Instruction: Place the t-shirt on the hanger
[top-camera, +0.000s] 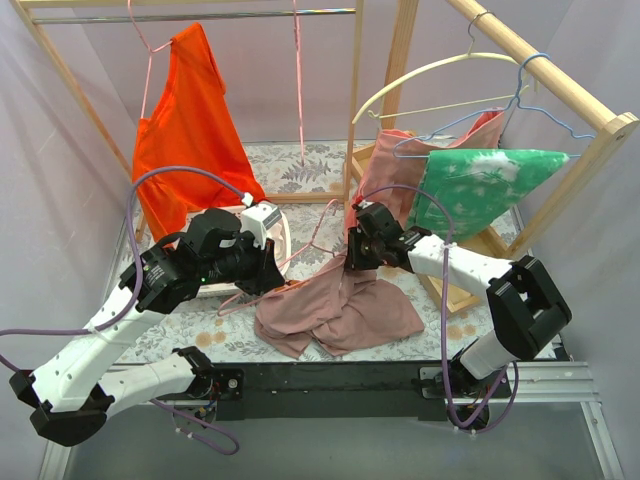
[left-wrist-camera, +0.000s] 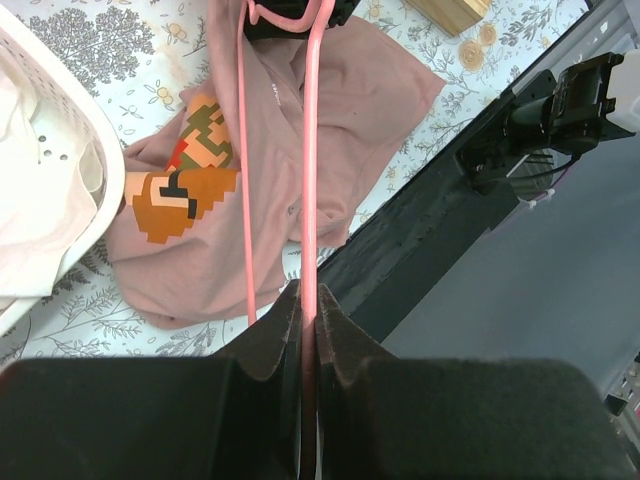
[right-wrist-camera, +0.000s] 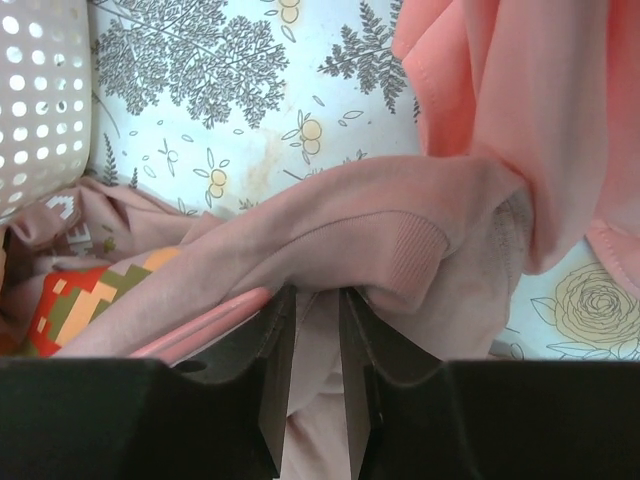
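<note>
A pale pink t-shirt with an orange pixel print lies crumpled on the floral mat at front centre. My left gripper is shut on a pink hanger, which runs into the shirt's upper folds. My right gripper is down at the shirt's upper end; in the right wrist view its fingertips sit slightly apart in the cloth beside the hanger's end. Pink cloth shows between them.
A white basket stands behind my left gripper. An orange garment hangs on the left rack; green and salmon cloths hang on the right rack, over a wooden frame.
</note>
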